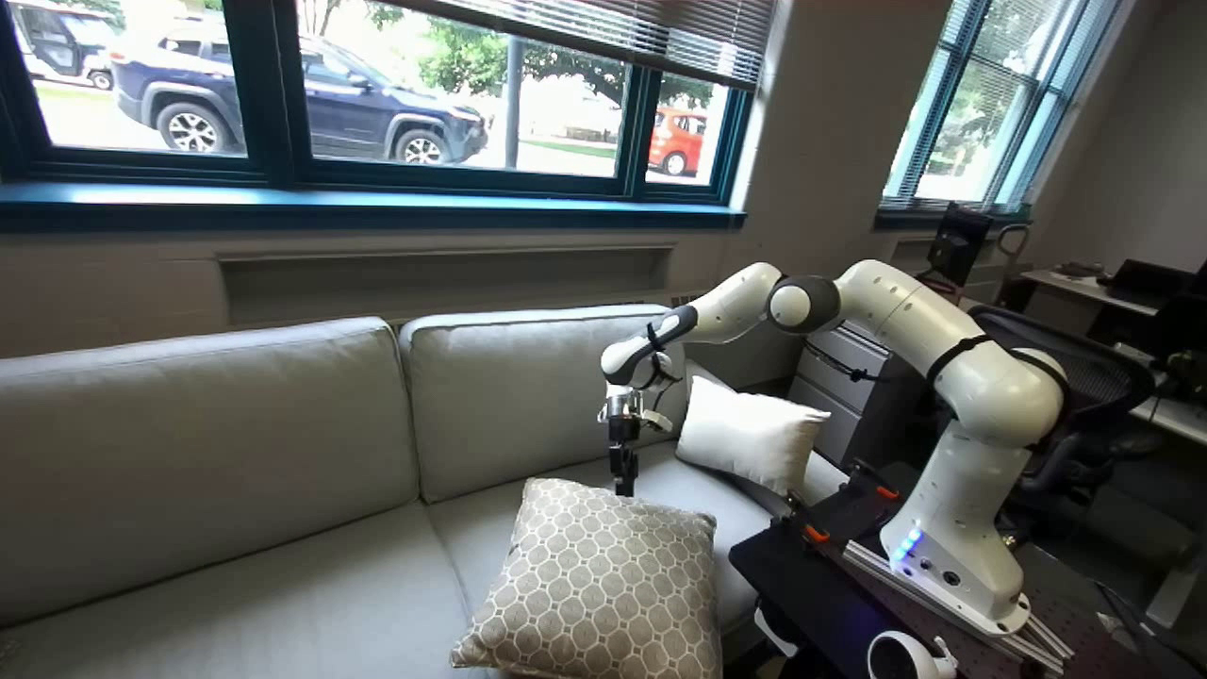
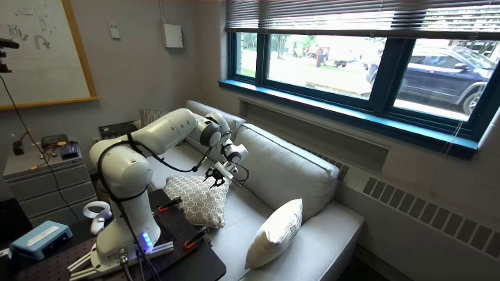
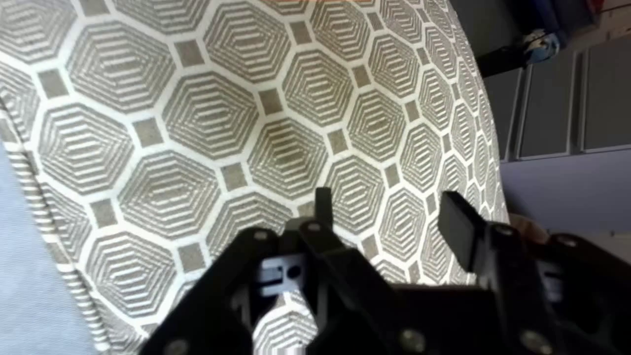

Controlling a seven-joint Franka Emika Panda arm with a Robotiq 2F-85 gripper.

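Note:
A patterned beige and white pillow [image 1: 600, 583] lies on the sofa seat, and its fabric [image 3: 219, 115] fills most of the wrist view. My gripper [image 1: 624, 488] points down at the pillow's far edge. In the wrist view a clear gap separates the two fingers of the gripper, with pillow fabric visible behind and nothing gripped. Exterior view 2 has the gripper [image 2: 211, 179] over the back part of the patterned pillow [image 2: 199, 199]. Whether the fingertips touch the fabric cannot be told.
A plain white pillow [image 1: 752, 434] leans at the sofa's right end. The grey sofa [image 1: 260, 577] has free seat room to the left. Behind stands its backrest [image 1: 543, 396]. The black robot table [image 2: 206, 262] carries orange-tipped clamps [image 2: 190, 243] near the sofa.

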